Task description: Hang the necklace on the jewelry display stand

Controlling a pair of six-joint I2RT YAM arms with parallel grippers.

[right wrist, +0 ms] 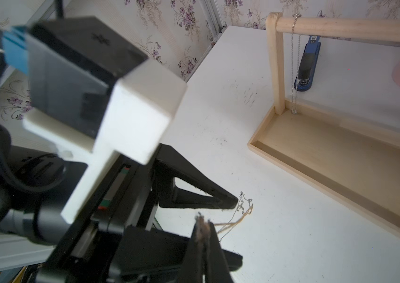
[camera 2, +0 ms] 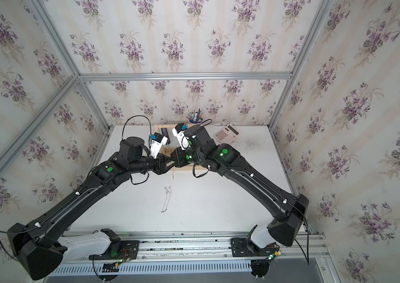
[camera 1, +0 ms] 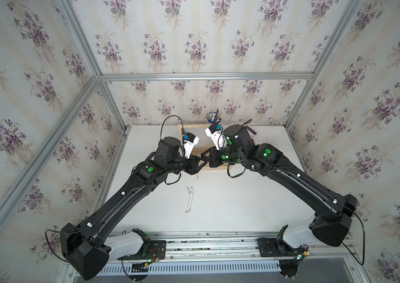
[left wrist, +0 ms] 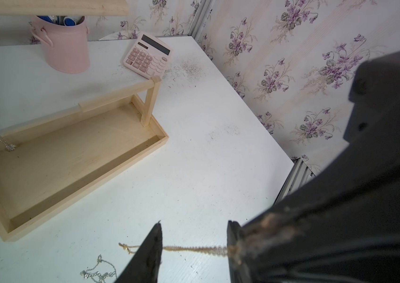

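A gold chain necklace [left wrist: 195, 249] hangs up at the fingers of my right gripper, which is shut, with the chain at its tips. My left gripper stands part open beside it, its fingers close to the right one, the chain crossing behind or between them; which, I cannot tell. A second, silver necklace [camera 1: 189, 198] lies on the table below. The wooden display stand [right wrist: 275, 66] stands behind both grippers, with a silver chain [right wrist: 294, 61] hanging over its bar.
Behind the stand are a pink pencil cup [left wrist: 65, 47], a pink calculator [left wrist: 145, 56] and a blue stapler [right wrist: 307, 63]. The table's front half [camera 1: 237, 202] is mostly clear apart from the silver necklace.
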